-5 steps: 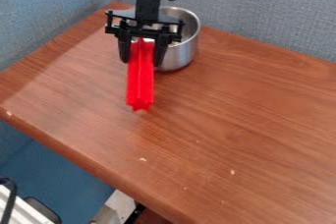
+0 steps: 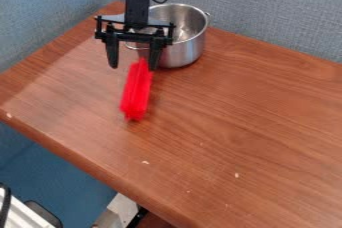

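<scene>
A red elongated object [image 2: 136,92] lies on the wooden table in front of a steel pot [image 2: 185,42], angled toward the front left. My black gripper [image 2: 134,58] hangs over the far end of it, fingers spread apart to either side; the right finger is near the red object's top, the left one is clear to its left. Whether anything touches is hard to tell. The pot stands behind and right of the gripper.
The table [image 2: 254,142] is clear on the right and in front. Blue-grey padded walls stand behind and to the left, and some equipment sits off the table's near left edge.
The gripper's fingers have spread wider and shifted slightly left, coming away from the red object, whose lower end now lies further left and lower, tilted.
</scene>
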